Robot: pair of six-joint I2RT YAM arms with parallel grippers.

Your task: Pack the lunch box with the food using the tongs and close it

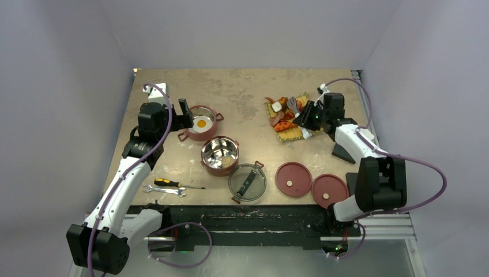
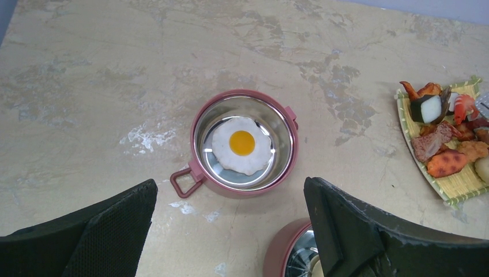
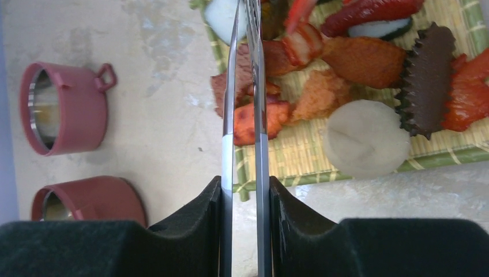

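Observation:
My left gripper is open and empty above a pink pot (image 2: pixel 242 184) holding a fried egg (image 2: pixel 242 144); a second pink pot (image 1: pixel 219 166) stands in front of it. At the right, my right gripper (image 1: pixel 311 115) is over a bamboo mat (image 1: pixel 288 136) of assorted food, including a sausage (image 3: pixel 369 12), a sea cucumber (image 3: pixel 427 75) and a pale round piece (image 3: pixel 366 138). A metal utensil (image 3: pixel 259 115) is held roughly level between the right gripper's fingers, over the mat.
A glass lid (image 1: pixel 259 184), two red lids (image 1: pixel 294 173) (image 1: pixel 330 184), a screwdriver (image 1: pixel 167 182) and a wrench (image 1: pixel 161 190) lie along the front. Dark pads (image 1: pixel 343 152) lie at the right. The back middle is clear.

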